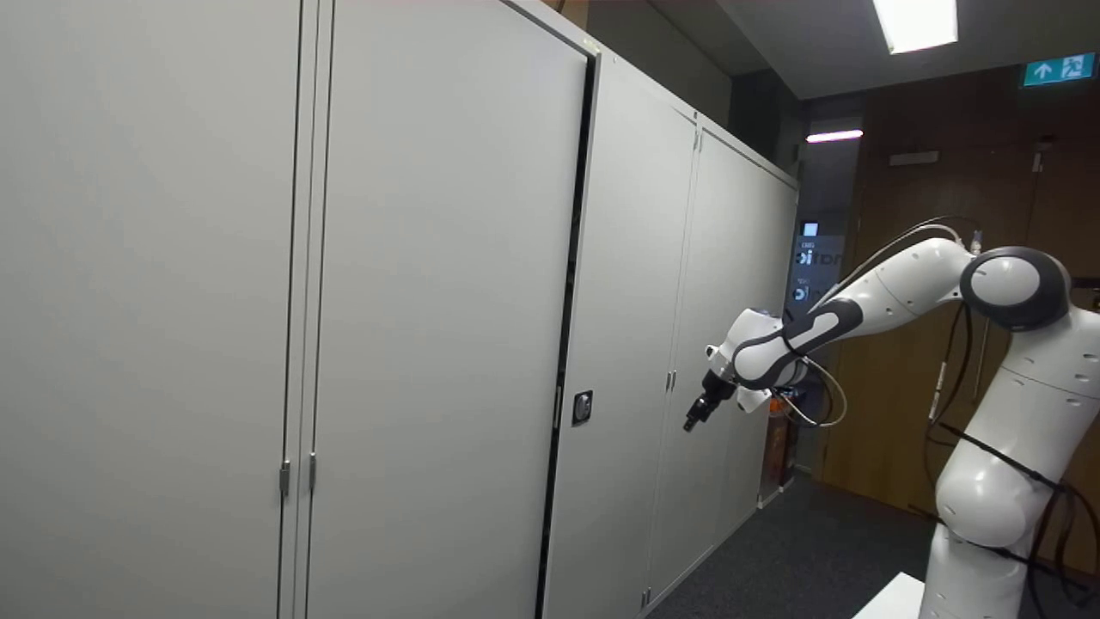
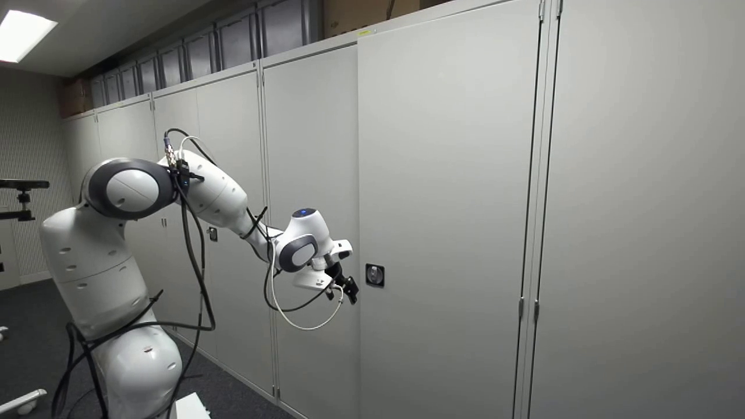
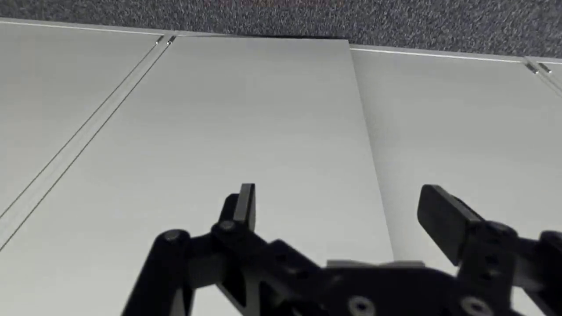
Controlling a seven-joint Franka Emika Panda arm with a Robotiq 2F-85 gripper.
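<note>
A pale grey metal cabinet door with a small black lock handle stands slightly ajar, a dark gap running along its free edge. In the second exterior view the same door carries the handle close to its left edge. My gripper is open with nothing between its fingers. From the wrist, the ajar door stands proud of the neighbouring door, and its edge runs down between the fingers in the picture. The handle is not visible there. Contact with the door cannot be judged.
More closed cabinet doors line the wall. Grey crates sit on top of the cabinets. Dark carpet lies along their base. Loose cables hang from the arm. A brown door closes off the far end.
</note>
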